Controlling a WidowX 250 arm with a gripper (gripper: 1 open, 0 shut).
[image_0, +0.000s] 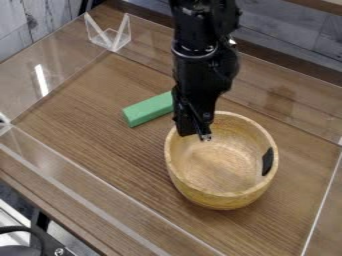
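Note:
The black gripper (191, 128) hangs from the arm in the middle of the view, its tips over the back-left rim of a round tan bowl (219, 185). It is shut, and nothing shows between its fingers. A green block (147, 110) lies on the wooden table just left of the gripper, partly hidden behind it. The bowl's inside looks empty.
A clear plastic object (108, 33) stands at the back left. The left and front left of the table (87, 135) are mostly free. A black cable (30, 233) shows at the bottom left corner. A wall runs along the back.

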